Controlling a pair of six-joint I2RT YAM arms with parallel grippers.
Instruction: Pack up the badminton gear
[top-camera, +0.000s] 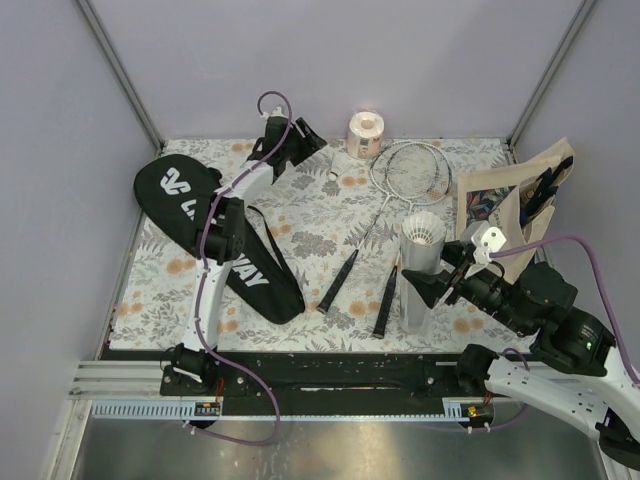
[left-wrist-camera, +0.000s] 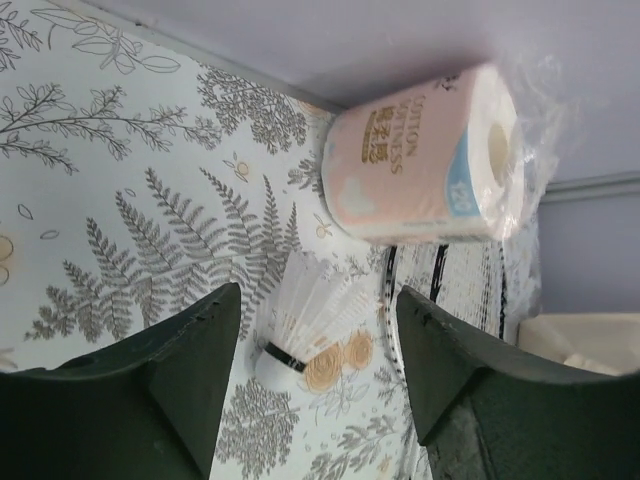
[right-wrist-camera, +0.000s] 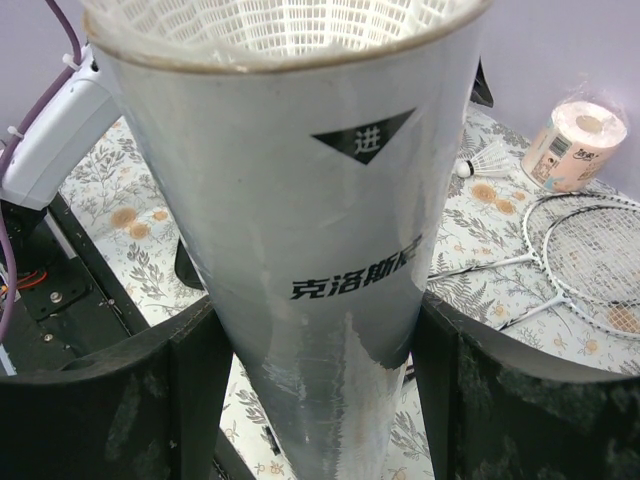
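Note:
A white shuttlecock with a black band lies on its side on the patterned cloth, also visible in the right wrist view as the small shuttlecock (right-wrist-camera: 487, 161). Just left of it in the top view, my left gripper (top-camera: 316, 138) hovers open and empty. My right gripper is shut around a white shuttlecock tube (top-camera: 420, 255), which stands upright; white netted skirts show inside its open mouth. Two rackets (top-camera: 388, 205) lie with heads overlapping and black handles toward me. The black racket bag (top-camera: 262, 285) rests at the left, partly under my left arm.
A paper roll (top-camera: 366, 134) in clear wrap stands against the back wall, close behind the shuttlecock. At the right leans a beige cloth bag (top-camera: 510, 180) with black items inside. Open cloth remains between the racket bag and the rackets.

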